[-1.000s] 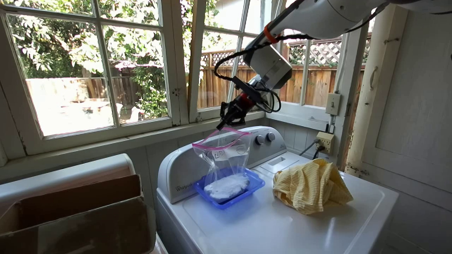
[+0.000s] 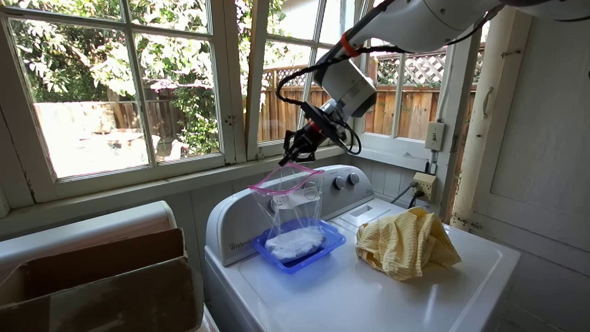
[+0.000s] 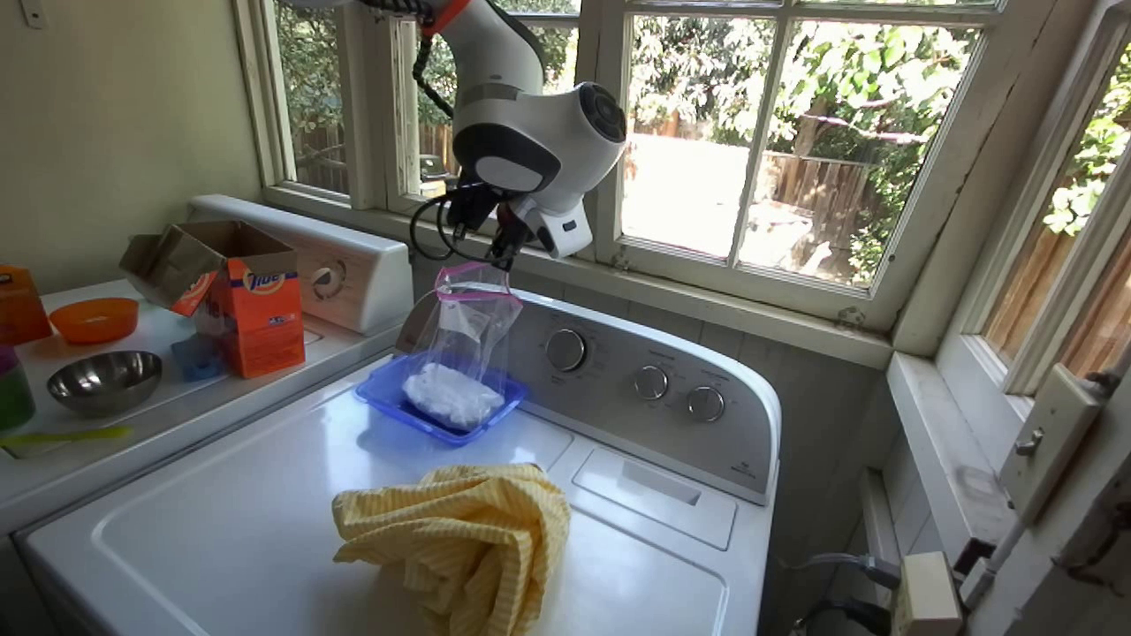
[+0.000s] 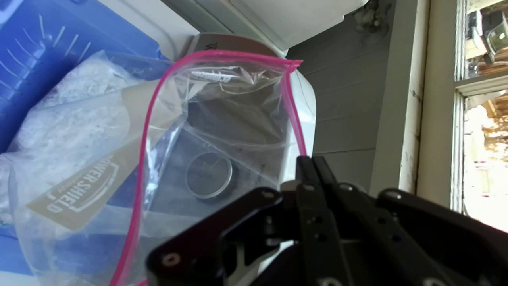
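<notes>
My gripper is shut on the pink-edged rim of a clear zip bag (image 4: 224, 119), pinching one side of its mouth. The bag's mouth gapes open, and white powder (image 4: 81, 100) fills its lower part. In exterior view 1 the bag (image 2: 296, 207) stands stretched upward from a blue tray (image 2: 291, 269), its powder-filled bottom in the tray. Above the bag, my gripper (image 2: 283, 162) points down and to the left. Exterior view 2 shows the same bag (image 3: 472, 330) below the gripper (image 3: 504, 261), close to the control panel.
A crumpled yellow striped cloth (image 2: 406, 243) lies on the white washer top (image 2: 354, 304). On the neighbouring machine are an orange Tide box (image 3: 265, 318), a metal bowl (image 3: 106, 382) and an orange bowl (image 3: 95, 320). The window sill (image 3: 679, 302) runs close behind the gripper.
My gripper has shifted slightly left and up in exterior view 1, and the bag's pink rim has moved with it. The bag's powder-filled bottom stays in the tray.
</notes>
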